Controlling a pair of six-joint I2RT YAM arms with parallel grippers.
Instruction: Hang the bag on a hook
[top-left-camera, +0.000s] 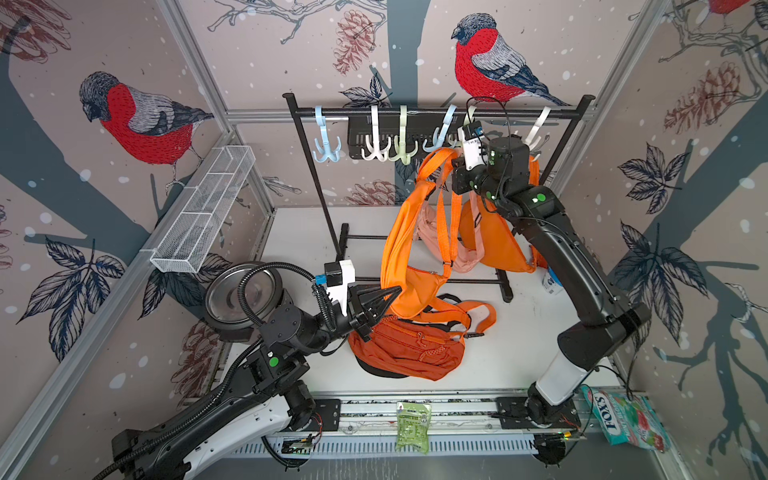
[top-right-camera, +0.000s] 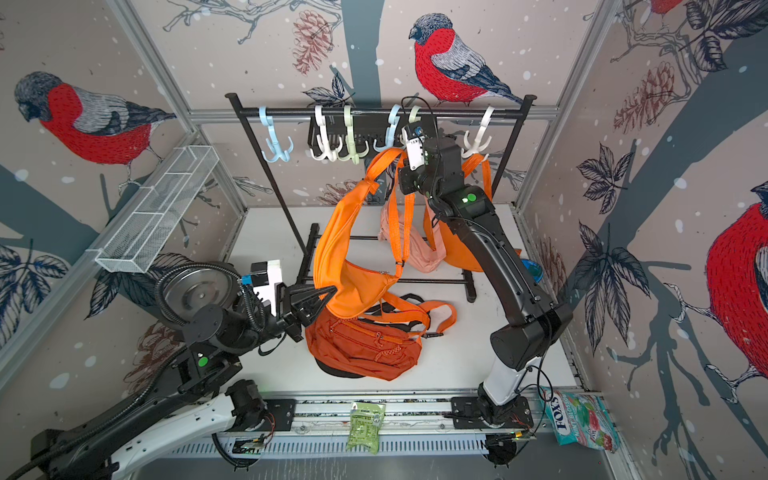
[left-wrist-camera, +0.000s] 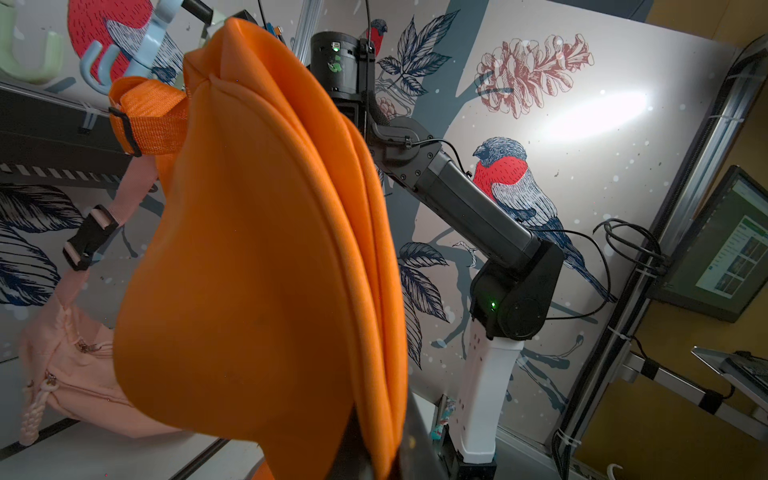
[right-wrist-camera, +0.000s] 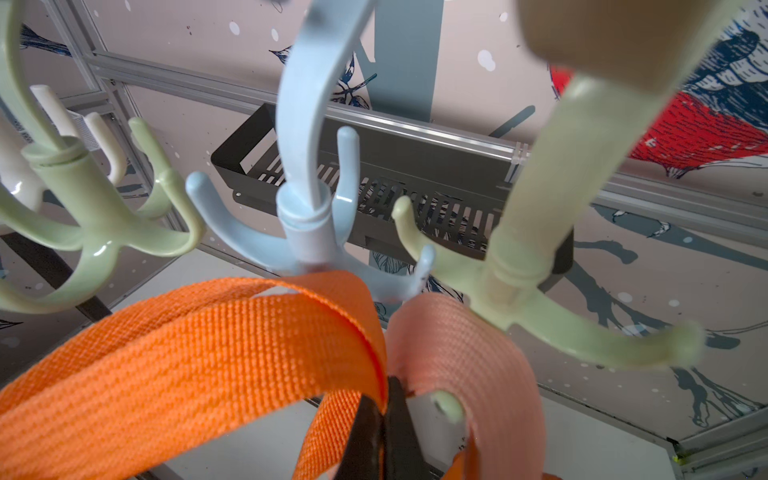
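Note:
The orange bag hangs stretched between my two grippers. My left gripper is shut on the edge of its body, which fills the middle of the left wrist view. Up near the rail, my right gripper is shut on the bag's orange strap, pinched at the fingertips. The strap's fold is right in front of and just below the light blue hook, hiding part of its lower arms; whether they touch I cannot tell. To its right is a pale green hook.
A pink strap curves close beside my right fingertips, its pink bag hanging behind. Another orange bag hangs further right. A rust-red bag lies on the table. Other hooks line the rail to the left.

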